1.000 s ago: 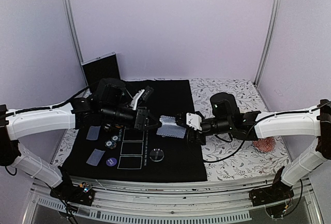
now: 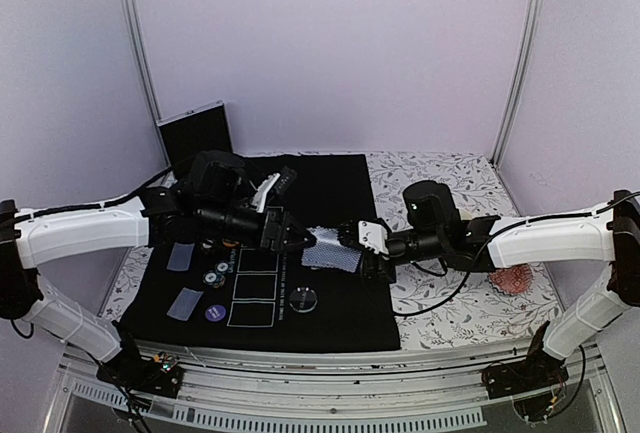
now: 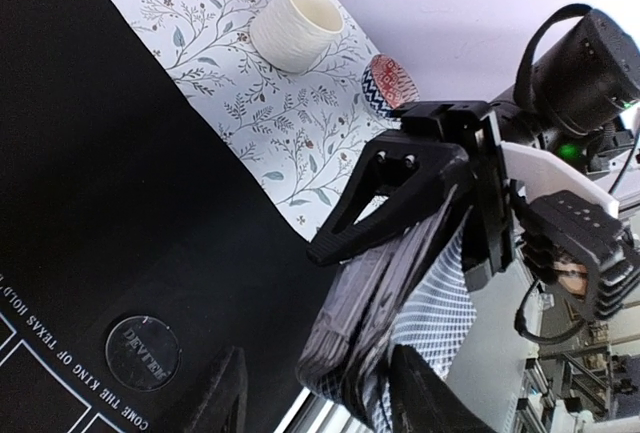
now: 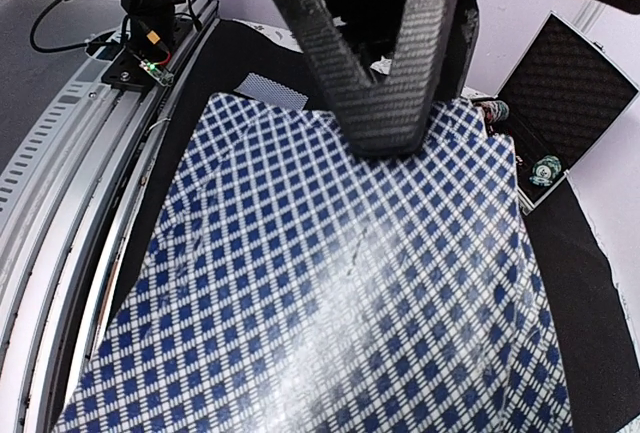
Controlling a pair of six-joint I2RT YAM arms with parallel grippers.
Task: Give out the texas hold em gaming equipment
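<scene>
A deck of cards [image 2: 333,254] with blue-and-white checked backs is held above the black mat, right of its middle. My right gripper [image 2: 352,236] is shut on the deck; one finger [image 4: 385,118] presses on the checked face in the right wrist view. Close by on the left, my left gripper [image 2: 300,241] stands open. In the left wrist view the deck's layered edge [image 3: 340,328] faces the left fingers [image 3: 220,393], overlapping one of them; contact cannot be told. On the mat's left lie two single cards, a nearer card [image 2: 186,303] and a farther card [image 2: 180,256].
A clear round dealer disc [image 2: 303,299] lies beside the printed card boxes [image 2: 252,313]. A purple chip [image 2: 215,313] and several other chips [image 2: 215,275] sit left of them. The open case [image 2: 195,135] stands back left; a cup [image 3: 296,28] and patterned bowl [image 3: 388,85] stand right.
The left arm shifted slightly toward the deck. The right gripper and deck moved only slightly. The things on the mat stay where they were.
</scene>
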